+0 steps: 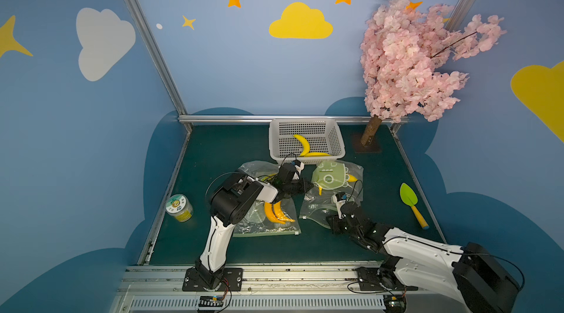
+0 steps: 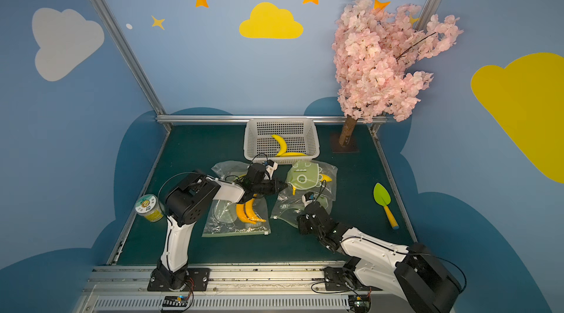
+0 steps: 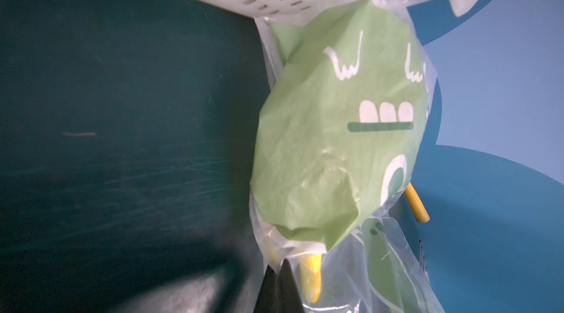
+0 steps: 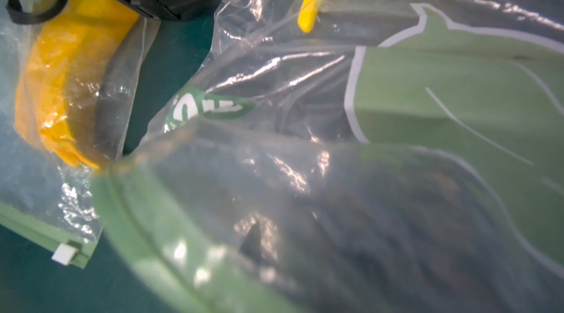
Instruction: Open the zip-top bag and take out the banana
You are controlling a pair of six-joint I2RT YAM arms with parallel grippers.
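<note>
My left gripper is shut at a corner of a bag with a green printed face and bits of banana showing; any plastic between its fingers is hard to tell. My right gripper is at the front of that bag, by its open-looking, raised zip edge; its fingers are outside the right wrist view, and whether the gripper is open or shut is unclear. A second zip bag holding bananas lies to the left, partly under the left arm.
A white basket with bananas stands behind the bags. A jar is at left, a green trowel at right, and a blossom tree at the back right.
</note>
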